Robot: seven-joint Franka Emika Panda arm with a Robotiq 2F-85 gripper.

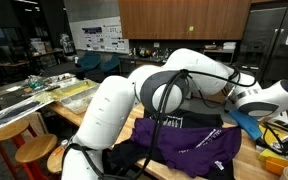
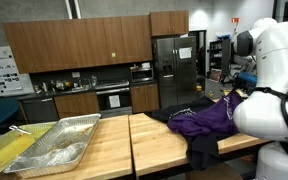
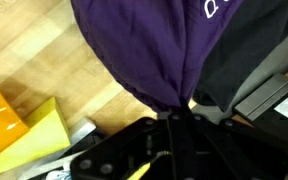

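A purple garment with white lettering lies spread on the wooden table, over part of a black cloth. In the wrist view the purple fabric narrows to a gathered point at my gripper, which is shut on it. Exterior view 2 shows the garment rising on its right side towards the arm. Black cloth shows beside the purple fabric in the wrist view. The fingertips are partly hidden by the fabric.
Yellow boxes stand at the table's right edge, close to the gripper; a yellow box also shows in the wrist view. Stools stand at the left. Bare wood lies to the left of the cloth in exterior view 2.
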